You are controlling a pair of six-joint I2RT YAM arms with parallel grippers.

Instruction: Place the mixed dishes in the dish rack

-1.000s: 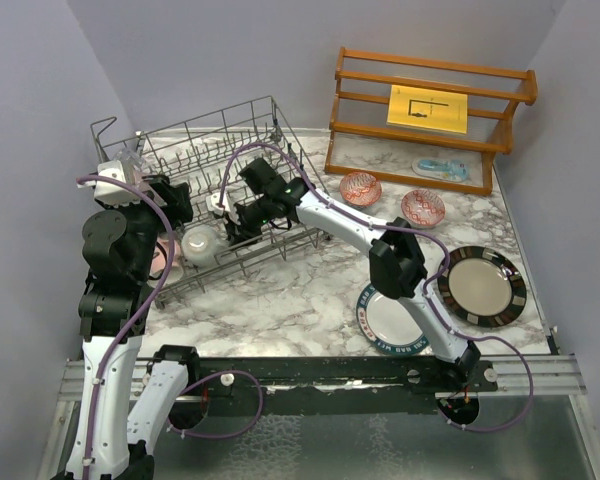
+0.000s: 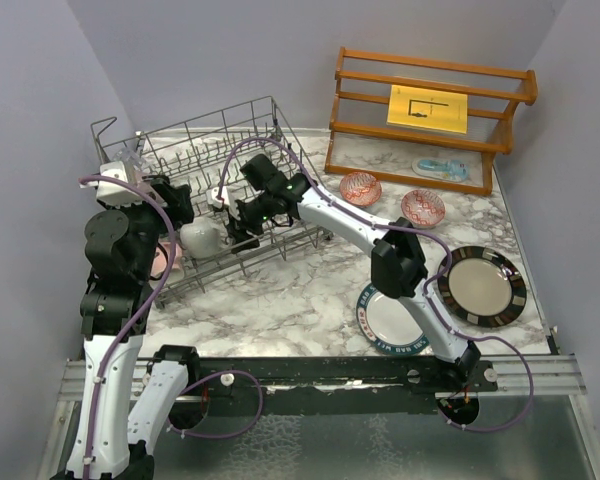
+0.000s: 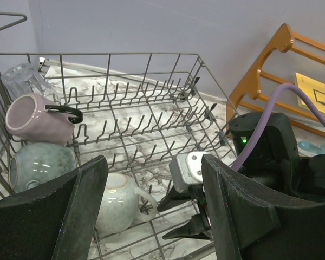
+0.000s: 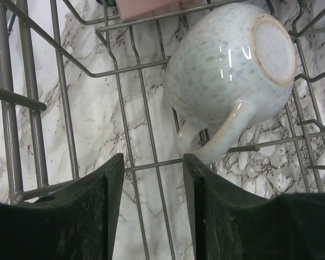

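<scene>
A speckled pale mug [image 4: 227, 65] lies tipped over in the front part of the wire dish rack [image 2: 245, 258], base turned up and sideways. Its handle points at my right gripper, whose fingers stand apart with only rack wires and tabletop visible between them. The right-hand fingertip [image 4: 190, 165] is beside the handle, touching or nearly so. My left gripper is open over the rack's left side, away from that mug. A lilac mug [image 3: 35, 122], a grey-green mug [image 3: 40, 168] and a clear glass [image 3: 24, 81] lie along the left wall.
A pink dish [image 2: 167, 262] sits at the rack's front left. Two red-patterned bowls [image 2: 360, 188], a blue-rimmed plate [image 2: 388, 318] and a dark-rimmed plate [image 2: 510, 285] are on the table at right. Behind stands a wooden rack [image 2: 365, 75]. The dish rack's middle tines are empty.
In the top view the pale mug has shifted and tilted slightly, and the right gripper's fingers look wider apart. Both arms are nearly still.
</scene>
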